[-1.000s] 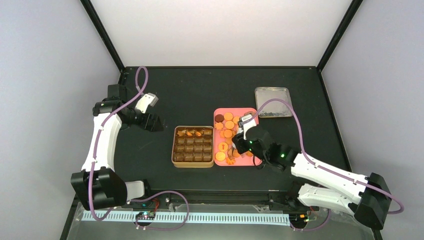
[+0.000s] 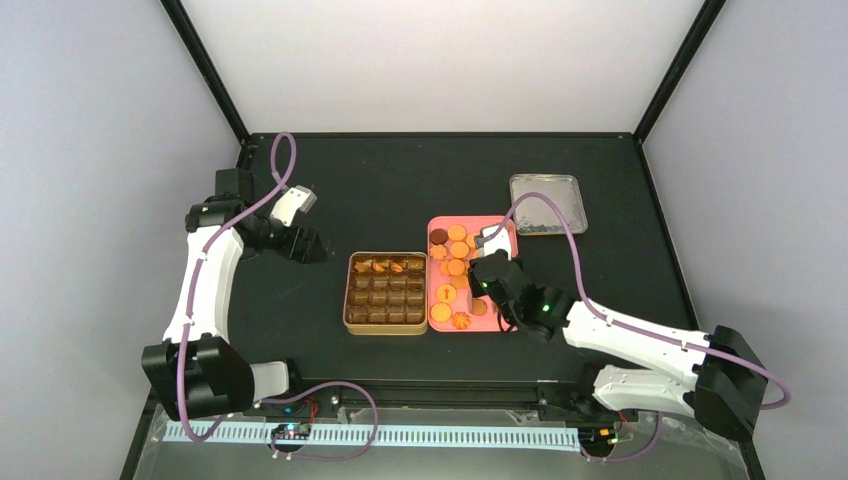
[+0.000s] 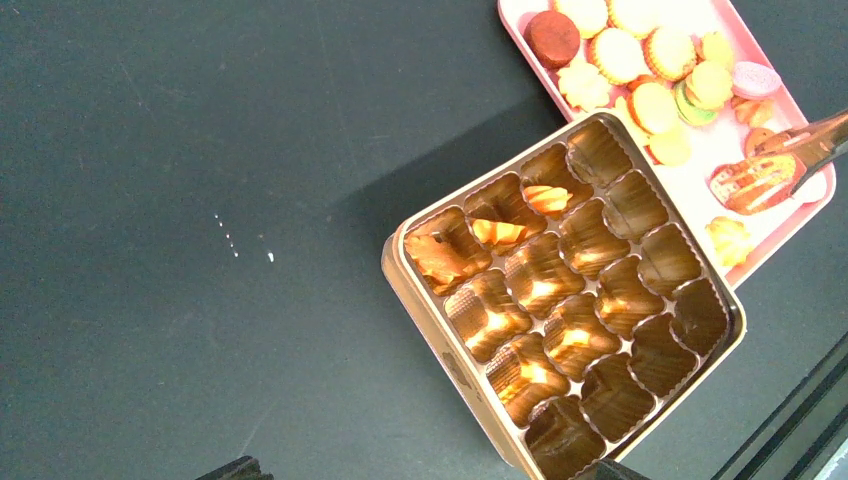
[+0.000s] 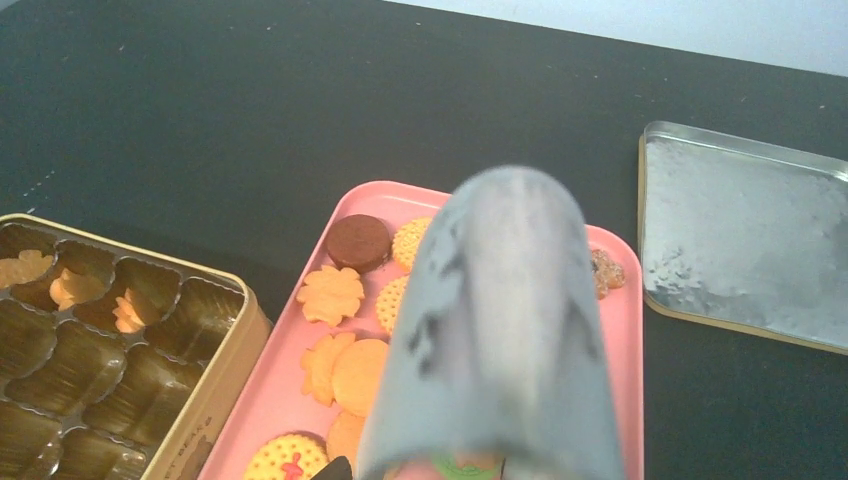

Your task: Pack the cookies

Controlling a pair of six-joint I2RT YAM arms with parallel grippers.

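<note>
The pink tray [image 2: 472, 325] holds several cookies, among them a brown round one [image 3: 551, 39] and a flower-shaped one [image 4: 331, 294]. Left of it stands the gold tin [image 3: 445, 352] with a compartment insert; three orange cookies, one of them [image 3: 498, 232] in the middle, sit in separate cells along its far row. My right gripper [image 2: 476, 301] is low over the tray's near half. The blurred grey handle of the tongs in my right gripper covers much of the tray in the right wrist view. Left of the tin, my left gripper [image 2: 311, 247] has its fingertips apart, with nothing visible between them.
A shallow metal lid [image 2: 548, 205] lies behind the pink tray to the right. Tin and tray stand close side by side. The black table [image 2: 380, 190] behind the tin is clear.
Over the past second my right arm has shifted slightly left and its gripper has changed position above the tray's near half. The left arm, tin and tray have stayed still.
</note>
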